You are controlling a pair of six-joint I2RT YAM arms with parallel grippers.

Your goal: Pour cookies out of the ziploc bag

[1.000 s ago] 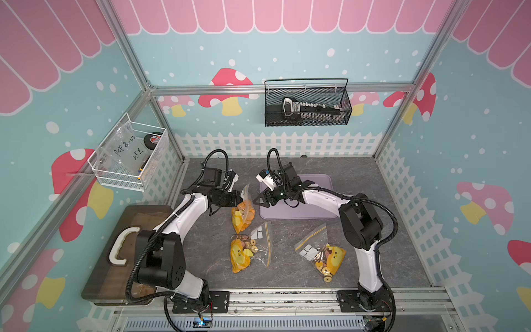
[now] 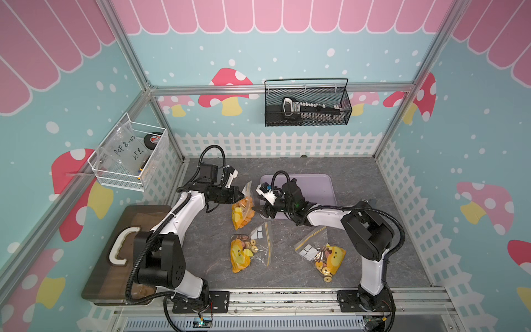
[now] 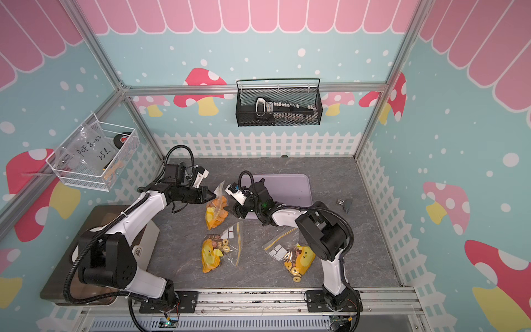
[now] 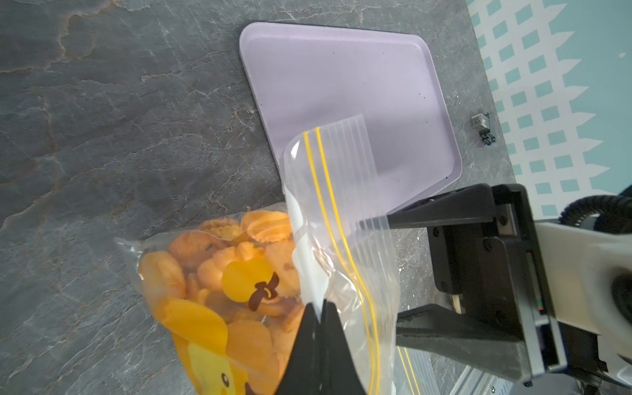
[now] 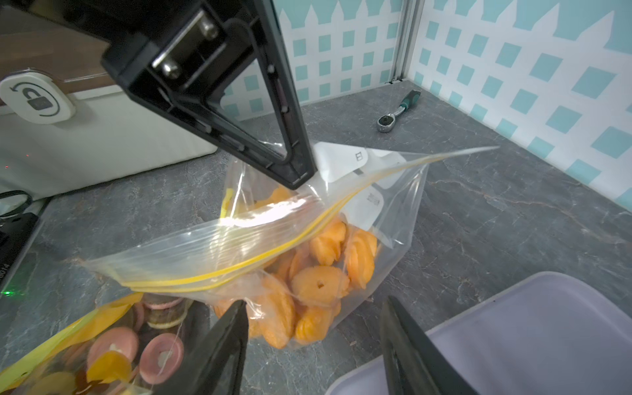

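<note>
A clear ziploc bag point(image 4: 263, 263) of orange cookies stands tilted on the table, its yellow-lined zip edge point(image 5: 283, 253) uppermost. My left gripper is shut on the bag's upper wall, just below the zip; in the right wrist view its fingertip point(image 5: 301, 174) presses against the plastic. Facing the bag's mouth from the right, my right gripper is open, a wide gap between its fingers. In the left wrist view one of its fingers point(image 4: 441, 209) overlaps the zip edge. Whether it touches the plastic is unclear. The cookies are inside the bag.
A lilac tray point(image 4: 342, 79), empty where visible, lies behind and partly under the right arm. Two more filled bags, one at front left point(image 2: 243, 254) and one at front right point(image 2: 326, 260), lie on the table. A brown-lidded box point(image 2: 99, 271) stands far left.
My right gripper has come lower and slightly toward the front, its forearm swinging forward. The left gripper has shifted a little to the right, and the bag's top edge has moved with it.
</note>
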